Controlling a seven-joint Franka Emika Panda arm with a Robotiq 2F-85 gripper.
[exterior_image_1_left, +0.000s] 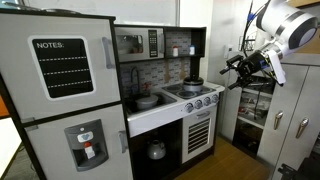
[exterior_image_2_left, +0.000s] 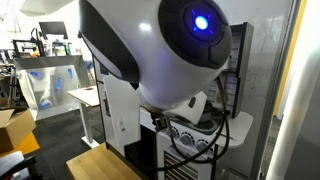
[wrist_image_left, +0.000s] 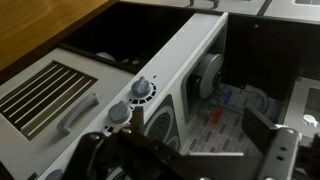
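Observation:
In exterior view 1 my gripper hangs in the air to the right of the toy kitchen's stove, apart from it. The wrist view looks down past the open gripper, whose dark fingers stand wide apart with nothing between them. Below them are the control knobs and a burner. A pot sits on the stove. In the sink area lies a grey bowl-like item. On the open lower shelf stands a kettle. The arm blocks much of exterior view 2.
The tall toy fridge stands left of the counter, and a microwave is above the sink. Small containers sit on the upper shelf. Grey cabinets are behind the arm. Wooden floor in front looks clear.

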